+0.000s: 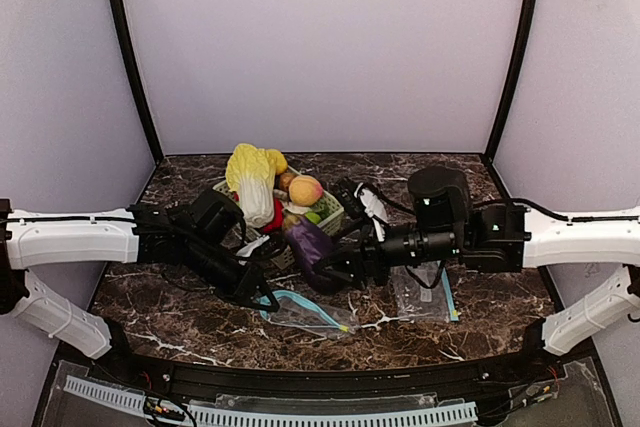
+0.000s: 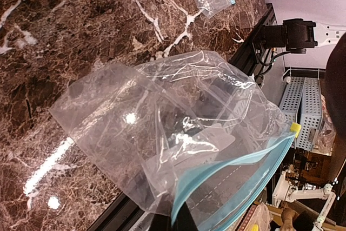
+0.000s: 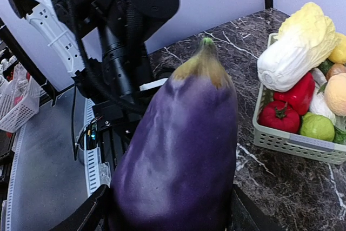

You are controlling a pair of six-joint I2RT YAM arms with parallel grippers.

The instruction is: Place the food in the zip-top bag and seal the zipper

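A purple eggplant [image 3: 178,150] fills the middle of the right wrist view, stem end up and tilted. My right gripper [image 1: 342,269] is shut on its lower end and holds it near the basket's front corner, close to the bag. A clear zip top bag [image 2: 162,128] with a light blue zipper strip [image 2: 238,158] and a yellow slider [image 2: 295,128] hangs from my left gripper, whose fingers are shut on the strip's edge. In the left wrist view the bag's mouth gapes between its two blue edges. The bag looks empty.
A pale green basket [image 3: 303,145] holds Chinese cabbage [image 1: 252,182], a peach [image 1: 305,189], a tomato [image 3: 279,116] and other produce behind the arms. A second flat zip bag [image 1: 422,292] lies on the marble table at right, partly under the right arm.
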